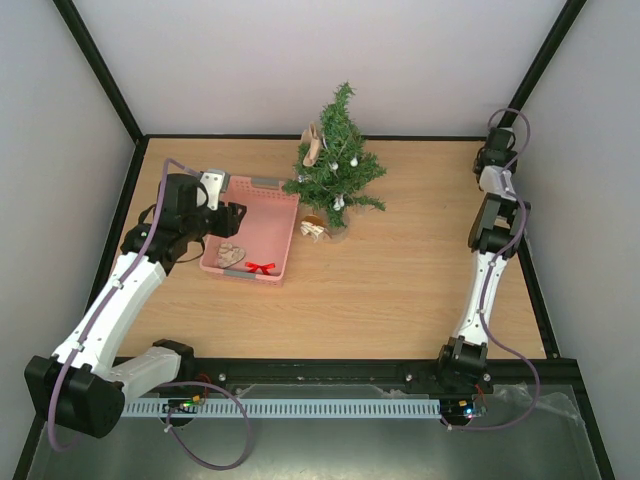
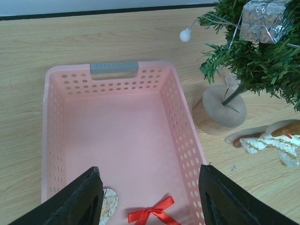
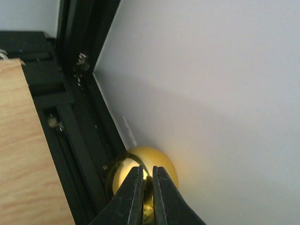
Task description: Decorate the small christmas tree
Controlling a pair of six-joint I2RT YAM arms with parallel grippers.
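Observation:
The small Christmas tree point(image 1: 335, 170) stands at the back middle with a few baubles and ornaments on it; a silver gift ornament point(image 2: 262, 21) hangs in its branches. A pink basket point(image 1: 250, 212) to its left holds a red bow point(image 2: 150, 211) and a pale flat ornament point(image 2: 108, 206). My left gripper hangs open above the basket, nothing between its fingers. My right gripper is at the back right corner; its fingertips are close together, with a gold bauble point(image 3: 154, 157) behind them by the wall, whether held I cannot tell.
A white and brown ornament point(image 1: 312, 228) lies beside the tree's base. The table's middle and right point(image 1: 410, 280) are clear. A dark frame edge and white wall border the right gripper.

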